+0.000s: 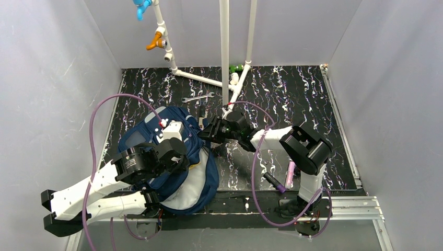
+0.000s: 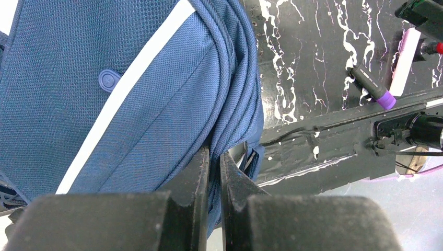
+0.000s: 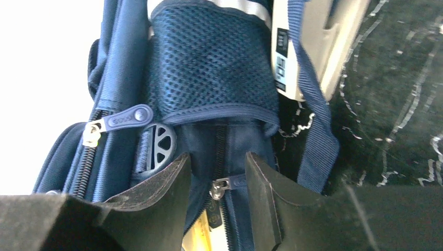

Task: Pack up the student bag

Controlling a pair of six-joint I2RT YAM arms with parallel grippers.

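Note:
The navy bag (image 1: pixel 211 183) lies open at the left of the floor, its pale lining showing. My left gripper is shut on the folded blue edge of the bag (image 2: pixel 156 94). At the bag's right side, my right gripper stands part open, its fingers spread around a zipper pull (image 3: pixel 234 181). That pull hangs from a dark zipper between the fingers, and I cannot tell whether either finger touches it. Something yellow (image 3: pixel 202 234) shows through the zipper opening below. A second zipper pull (image 3: pixel 128 118) is to the left, outside the fingers.
A wrench (image 1: pixel 198 98) lies behind the bag. At the front right are a black marker with a purple end (image 1: pixel 274 182) and a pink tube (image 1: pixel 290 174). White pipes (image 1: pixel 201 78) cross the back. The floor's middle right is crossed by my right arm.

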